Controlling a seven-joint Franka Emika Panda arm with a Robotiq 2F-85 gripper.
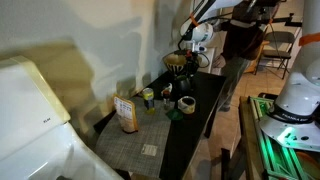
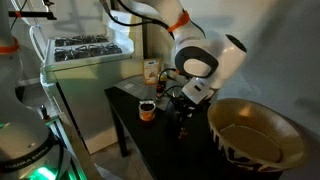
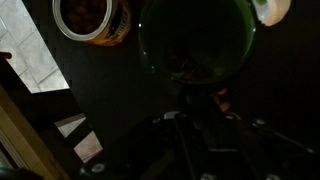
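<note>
A green, see-through round vessel fills the top middle of the wrist view, its near wall right at my gripper. The fingers look closed on that near wall, but the fingers are very dark and the exact contact is hard to make out. Small orange-red bits show just beside the fingertips. In exterior view 2 my gripper is low over the black counter, right of an open can. From above, the can shows brown contents and stands to the left of the vessel.
A large wicker basket stands close on the arm's right in exterior view 2. Farther along the counter are a green object, a yellow can and an upright box. The stove is beyond.
</note>
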